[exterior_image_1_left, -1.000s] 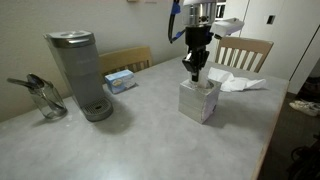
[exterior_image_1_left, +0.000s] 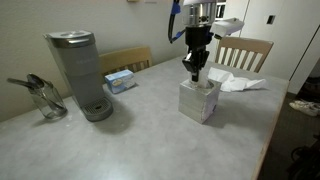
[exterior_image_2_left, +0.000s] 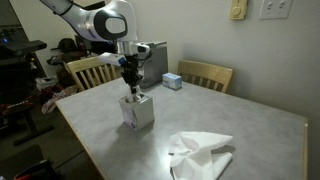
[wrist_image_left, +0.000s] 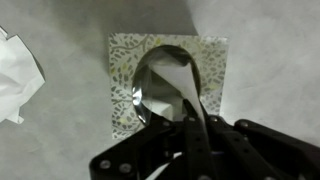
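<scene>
A patterned tissue box (exterior_image_1_left: 198, 103) stands upright on the table, with white tissue (wrist_image_left: 174, 88) coming out of its round top opening. My gripper (exterior_image_1_left: 194, 77) points down right over the box and is shut. In the wrist view, the tissue runs from the opening up to the dark fingertips. Whether any of it is pinched between them I cannot tell. Exterior view 2 has the gripper (exterior_image_2_left: 134, 90) low at the opening of the same box (exterior_image_2_left: 137, 112).
Crumpled white tissue or cloth (exterior_image_2_left: 200, 154) lies flat near the box. A grey coffee machine (exterior_image_1_left: 82, 75), a glass jar with utensils (exterior_image_1_left: 46, 98) and a small blue-and-white box (exterior_image_1_left: 120, 81) stand farther off. Wooden chairs (exterior_image_1_left: 246, 52) border the table; much of its top is bare.
</scene>
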